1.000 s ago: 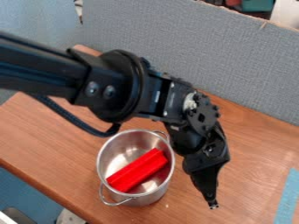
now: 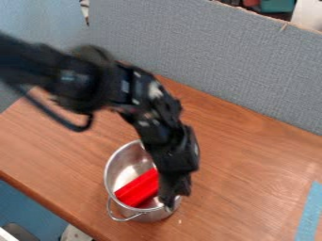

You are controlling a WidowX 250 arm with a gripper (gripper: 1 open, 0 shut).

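Observation:
A steel pot (image 2: 123, 165) with wire handles stands on the wooden table near the bottom centre. A red block (image 2: 136, 188) lies inside it. My black gripper (image 2: 174, 193) reaches down over the pot's right side, its lower end at or just inside the rim beside the red block. The gripper is blurred, and I cannot tell how far its fingers are apart or whether anything is between them.
A grey padded wall (image 2: 214, 61) runs along the back. Blue tape (image 2: 310, 212) marks the table at the right. Bare wood (image 2: 251, 160) lies to the right of the pot and at the left.
My arm and gripper have swung left, from the bare table right of the pot to over the pot's right side, now covering part of it.

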